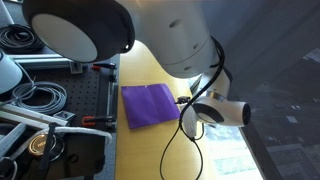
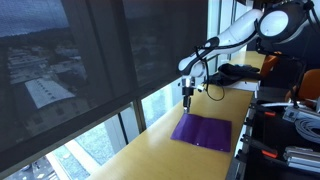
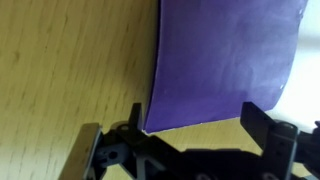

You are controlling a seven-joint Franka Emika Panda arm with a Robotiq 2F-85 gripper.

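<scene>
A flat purple cloth (image 1: 150,105) lies on the wooden table. Exterior view 2 shows the same cloth (image 2: 203,133) with the gripper (image 2: 187,106) above its far left corner. In the wrist view my gripper is open, its two dark fingers (image 3: 135,118) spread wide. Between and ahead of them is the cloth (image 3: 215,60), with one corner close to the left finger. Nothing is held, and the cloth looks smooth, without folds.
Bare table (image 2: 120,160) extends to the left of the cloth. A dark bench (image 1: 70,100) with coiled cables (image 1: 40,97) borders the table. Windows and a dark blind (image 2: 90,60) run along the other side. A black cable hangs from the arm.
</scene>
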